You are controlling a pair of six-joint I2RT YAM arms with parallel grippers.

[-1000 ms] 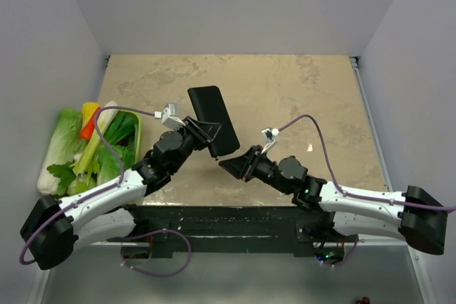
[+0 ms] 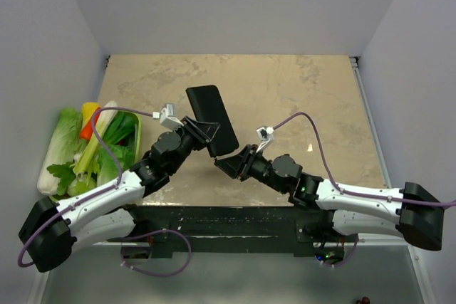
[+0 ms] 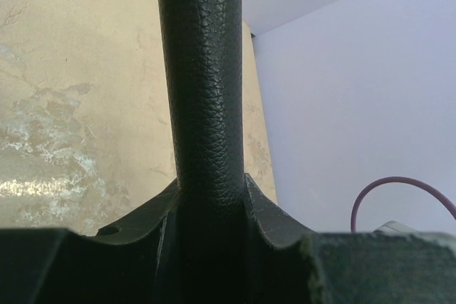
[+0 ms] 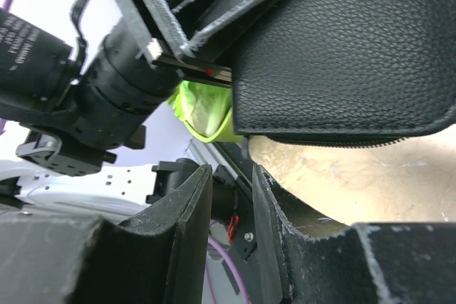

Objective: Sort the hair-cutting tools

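A black leather-look zip case (image 2: pixel 206 101) is held up off the table, tilted, with my left gripper (image 2: pixel 206 131) shut on its left side. In the left wrist view the case (image 3: pixel 203 69) stands edge-on between the two fingers. My right gripper (image 2: pixel 234 165) is just below the lower end of the case. In the right wrist view that gripper is open, its fingertips slightly apart under the case's corner. A small dark zipper pull (image 4: pixel 246 147) hangs from the zipper (image 4: pixel 342 144) just above the gap between them. No hair cutting tools show; the case appears closed.
On the left stands a green basket (image 2: pixel 138 133) with several vegetables, such as a pale cabbage (image 2: pixel 63 137) and leeks. The beige tabletop (image 2: pixel 299 97) is clear behind and to the right of the case. A dark strip (image 2: pixel 221 218) borders its front.
My right gripper has moved slightly left, closer to the case's lower end. The left arm and the case have stayed almost still.
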